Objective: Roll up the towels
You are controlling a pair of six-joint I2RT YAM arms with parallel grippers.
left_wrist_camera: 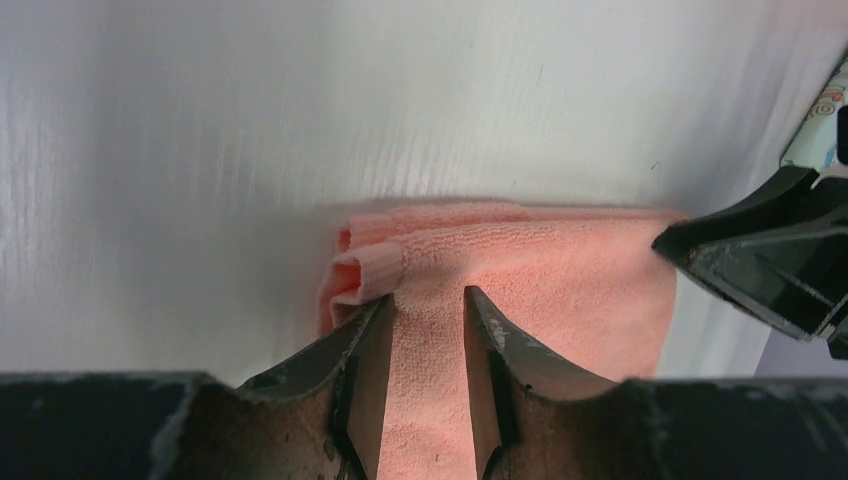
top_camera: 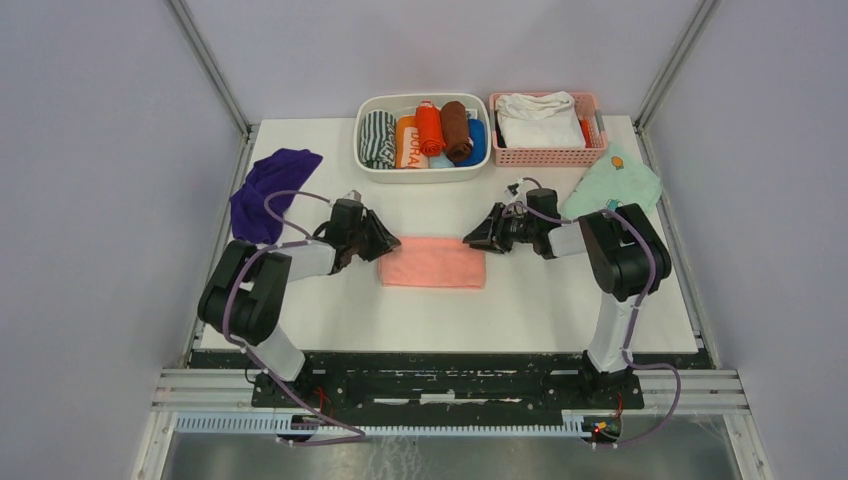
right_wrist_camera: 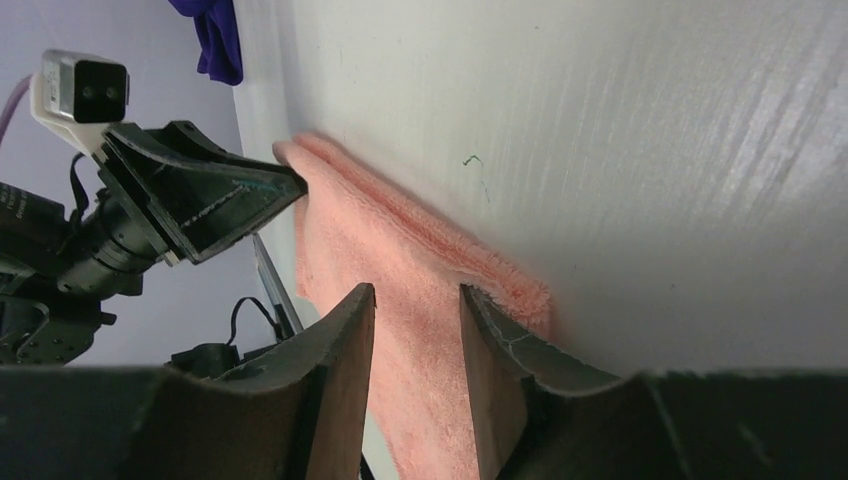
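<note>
A folded pink towel lies flat in the middle of the white table, its far edge doubled in layers. My left gripper is at the towel's far left corner; in the left wrist view its fingertips are part open over the bunched edge. My right gripper is at the far right corner, fingers part open over the folded edge in the right wrist view. Whether either pinches cloth is hidden.
A white bin of rolled towels and a pink basket of white cloths stand at the back. A purple towel lies left, a mint towel right. The table's front is clear.
</note>
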